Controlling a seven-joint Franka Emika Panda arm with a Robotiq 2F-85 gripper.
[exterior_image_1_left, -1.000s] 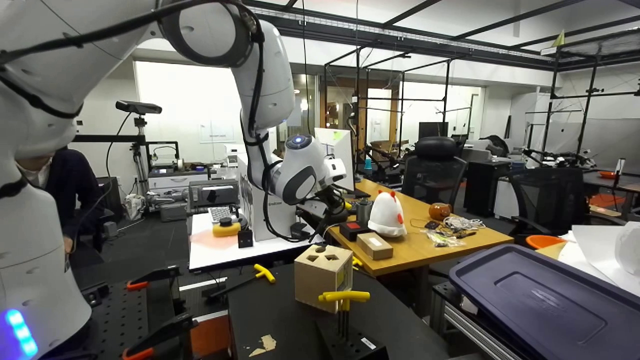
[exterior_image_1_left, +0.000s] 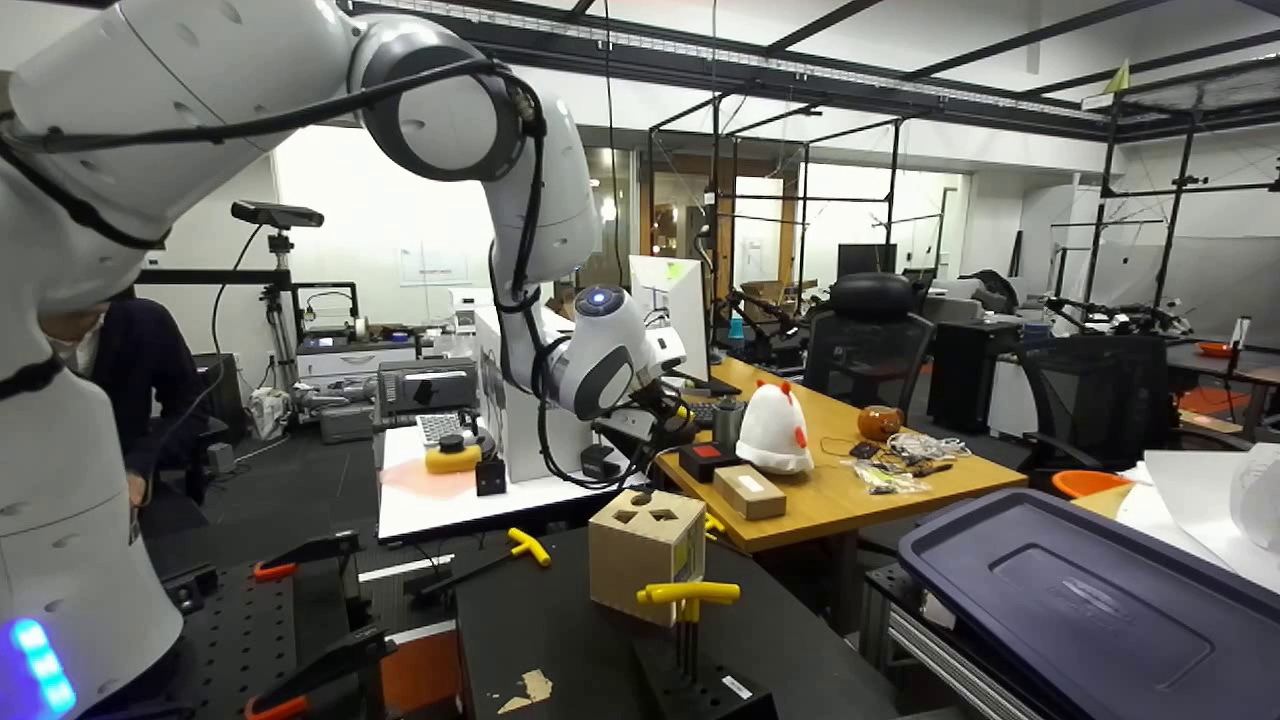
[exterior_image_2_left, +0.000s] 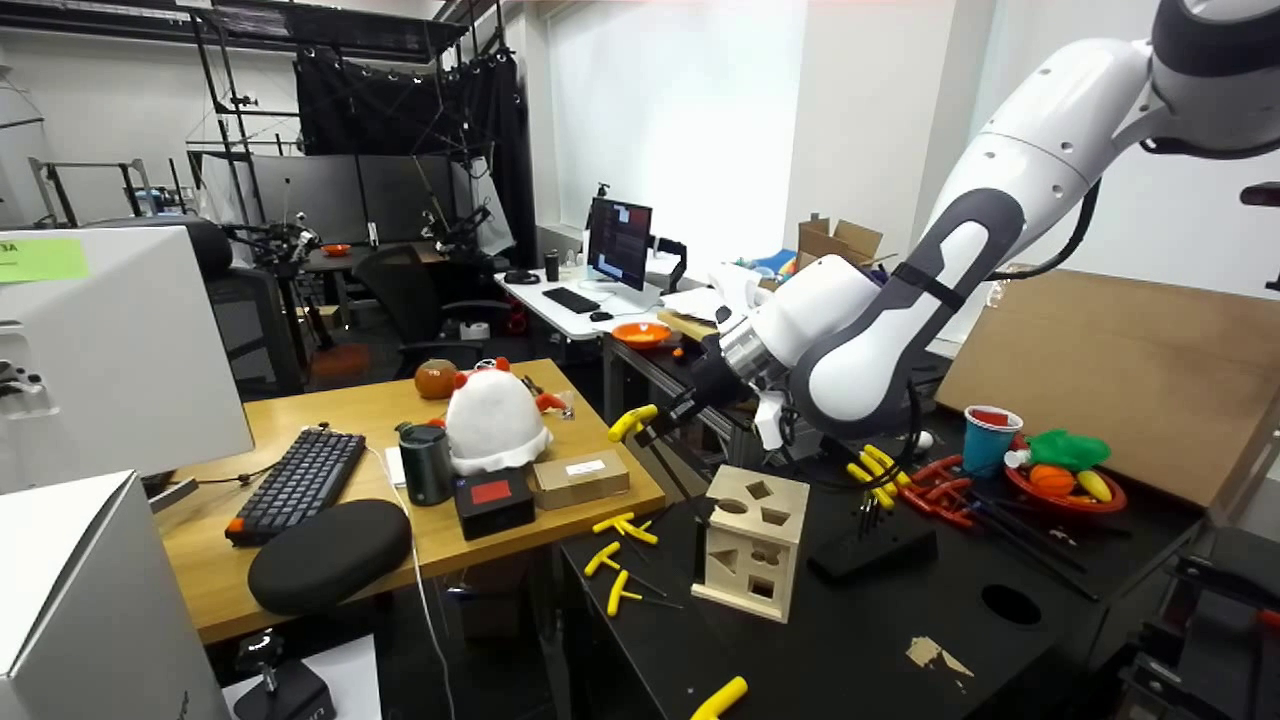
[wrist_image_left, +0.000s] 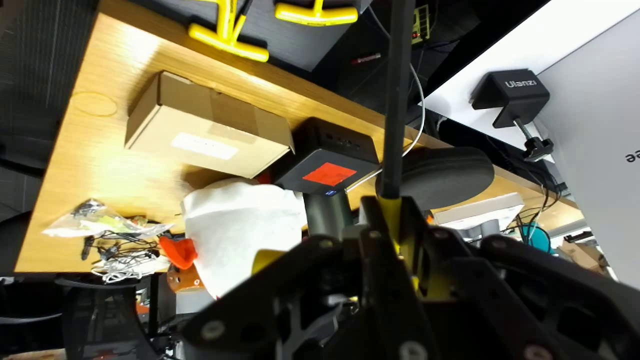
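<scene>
My gripper is shut on a T-handle hex key. In the wrist view its yellow handle (wrist_image_left: 391, 217) sits between the fingers, and its long dark shaft (wrist_image_left: 396, 108) runs up out of the frame. In exterior view 2 the held yellow handle (exterior_image_2_left: 632, 422) shows at the end of the arm, above and left of the wooden shape box (exterior_image_2_left: 753, 540). A black holder (exterior_image_2_left: 882, 552) with yellow-handled keys (exterior_image_2_left: 879, 470) upright in it stands right of the box. Several more yellow T-handle keys (exterior_image_2_left: 624, 526) lie at the black table's edge.
On the wooden desk stand a cardboard box (exterior_image_2_left: 579, 478), a black box with a red patch (exterior_image_2_left: 493, 502) and a white plush (exterior_image_2_left: 495, 420). A red bowl of toys (exterior_image_2_left: 1065, 490) and a blue cup (exterior_image_2_left: 988, 440) stand right of the holder. Bare black tabletop (exterior_image_2_left: 828, 654) lies in front.
In exterior view 1 the arm has come slightly lower and to the right, its hand still over the desk side. The box and the key holder have not moved.
</scene>
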